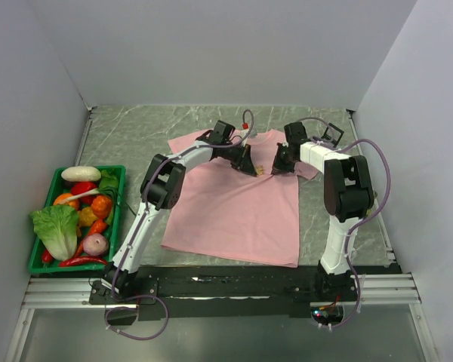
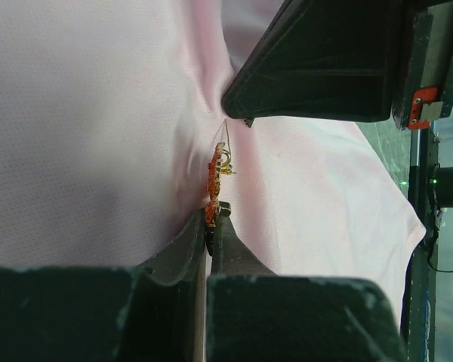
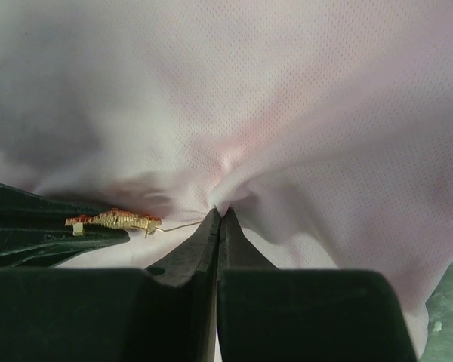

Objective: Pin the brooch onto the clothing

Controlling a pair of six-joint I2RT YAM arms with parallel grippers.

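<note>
A gold and orange brooch (image 2: 214,181) is held edge-on by my left gripper, which is shut on it just over the pink clothing (image 1: 234,211). From the brooch (image 3: 117,220) a thin pin (image 3: 183,225) sticks out toward my right gripper. The pin's tip reaches the fold beside the right fingertips; whether it pierces the fabric cannot be made out. My right gripper is shut on a pinched fold of the clothing (image 3: 287,158), raised into a ridge. From above, the left gripper (image 1: 254,173) and right gripper (image 1: 274,172) face each other closely.
At the far left stands a green crate (image 1: 121,197) of vegetables. A small dark open-framed object (image 1: 332,134) lies at the back right. The lower part of the clothing is spread flat, with bare marble tabletop (image 1: 143,124) around it.
</note>
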